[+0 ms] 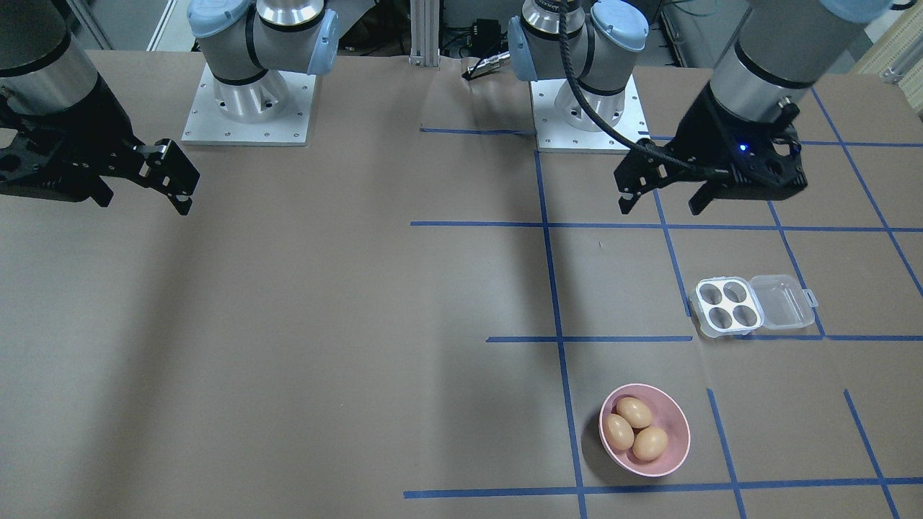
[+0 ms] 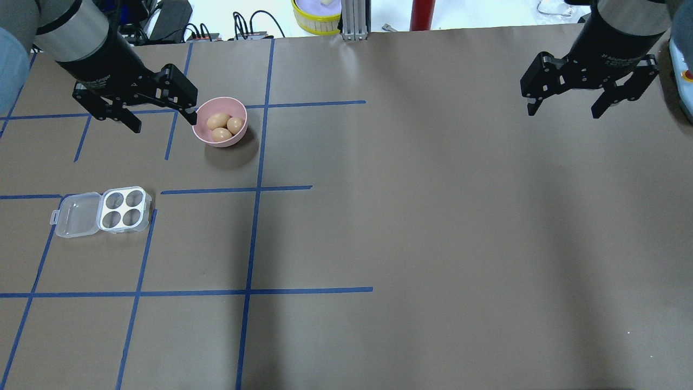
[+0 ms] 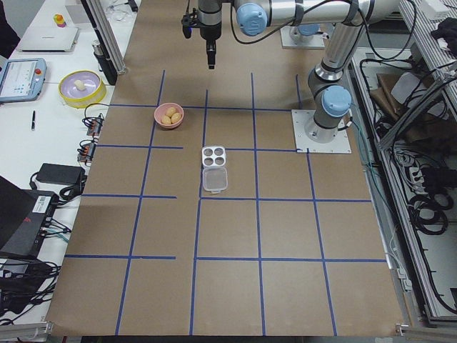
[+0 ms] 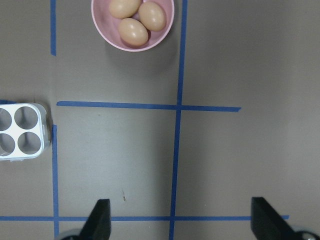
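Observation:
My gripper (image 1: 666,192) hangs raised above the tiled table, its two fingers spread open with nothing between them, as the left wrist view shows. Below and toward the front in the front view sits a pink bowl (image 1: 645,460) holding several tan eggs (image 4: 133,31). An open clear-lidded case with a white four-hole insert (image 1: 727,308) lies on the table between gripper and bowl, its holes empty. In the top view the gripper (image 2: 162,117) appears beside the bowl (image 2: 219,104).
A second arm's gripper (image 1: 143,177) hangs at the left in the front view. Blue tape lines (image 1: 554,277) mark the table. The middle and left of the table are clear. Cables and devices lie beyond the table edges in the left view.

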